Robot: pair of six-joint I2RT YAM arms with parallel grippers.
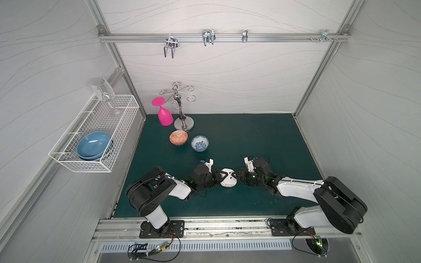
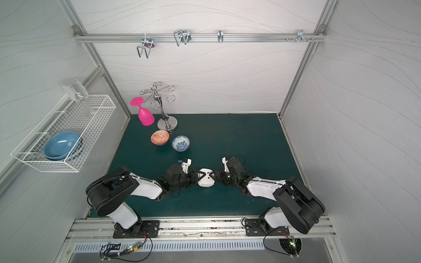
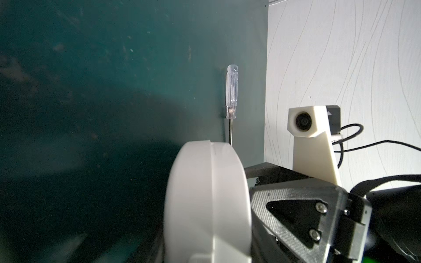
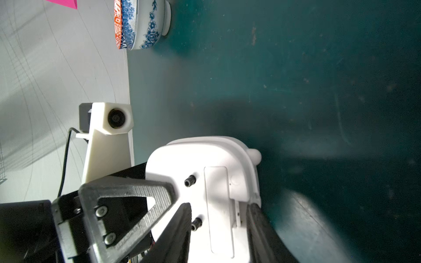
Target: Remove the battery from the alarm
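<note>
The white rounded alarm (image 1: 228, 178) is held nearly flat, back face up, with my left gripper (image 1: 223, 175) shut on its left part. In the left wrist view the alarm's pale rim (image 3: 208, 197) faces the camera and covers most of the fingers. My right gripper is close against its back in the right wrist view, which shows a long rectangular panel (image 4: 218, 206), two dark posts and a narrow slot (image 4: 237, 213). One right finger (image 4: 182, 228) stands over the back face, the other near the edge. Whether they grip anything is unclear. No battery can be made out.
A clear-handled screwdriver (image 3: 232, 92) lies beyond the alarm. Farther back are an orange bowl (image 1: 178, 137), a blue-patterned bowl (image 1: 200, 143), a pink goblet (image 1: 165, 116) and a metal stand (image 1: 183, 123). A wire basket (image 1: 79, 166) hangs left. The table's right rear is clear.
</note>
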